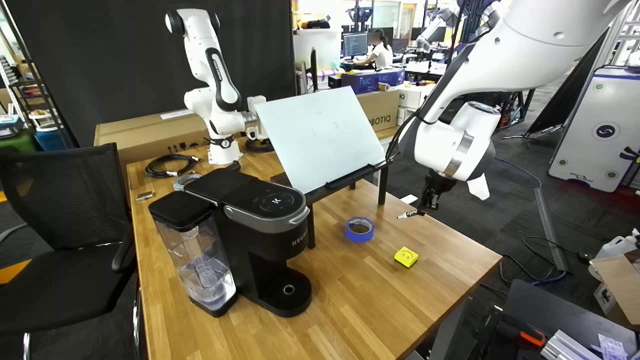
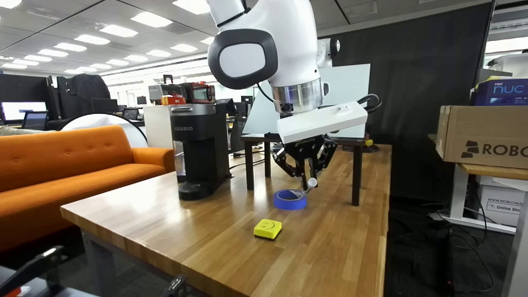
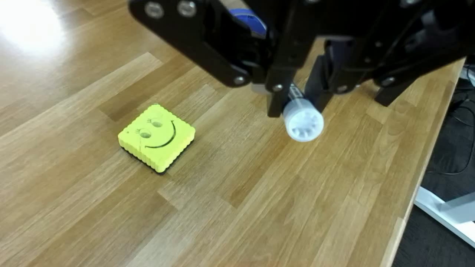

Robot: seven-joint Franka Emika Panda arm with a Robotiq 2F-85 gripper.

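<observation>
My gripper is shut on a white marker (image 3: 304, 122), whose pale round end shows just beyond the fingertips in the wrist view. In exterior view 1 the marker (image 1: 408, 214) sticks out to the left of the gripper (image 1: 422, 210), above the table's right side. From exterior view 2 the gripper (image 2: 307, 181) hangs over the table in front of the tilted whiteboard (image 2: 346, 86). The whiteboard (image 1: 324, 132) leans on a dark stand. A yellow smiley eraser (image 3: 156, 138) lies apart from the gripper on the wood.
A blue tape roll (image 1: 360, 230) lies between the stand and the eraser. The black coffee maker (image 1: 258, 234) takes up the table's left part. A second white arm (image 1: 219, 96) stands at the back. The table's front right (image 1: 432, 288) is clear.
</observation>
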